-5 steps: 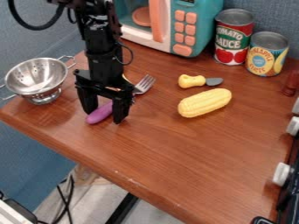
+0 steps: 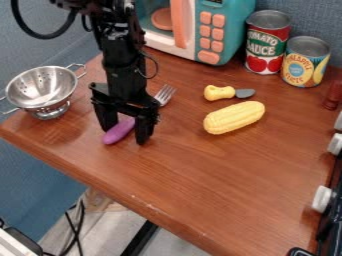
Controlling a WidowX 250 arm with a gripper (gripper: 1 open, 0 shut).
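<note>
The black gripper (image 2: 126, 122) hangs low over the wooden table (image 2: 214, 180), its fingers around a purple eggplant-like toy (image 2: 115, 134); whether they grip it I cannot tell. Just behind lies a fork (image 2: 164, 94). A yellow corn cob (image 2: 233, 117) lies to the right, with a yellow-handled cutter (image 2: 219, 92) behind it.
A metal colander (image 2: 42, 91) sits at the left edge. A teal toy microwave (image 2: 214, 30), two cans (image 2: 265, 45), a red bottle (image 2: 335, 96) and a black stove (image 2: 330, 215) line the back and right. The front middle is clear.
The gripper has shifted slightly to the right, and the purple toy with it; the corn cob, the cutter and the colander have not moved.
</note>
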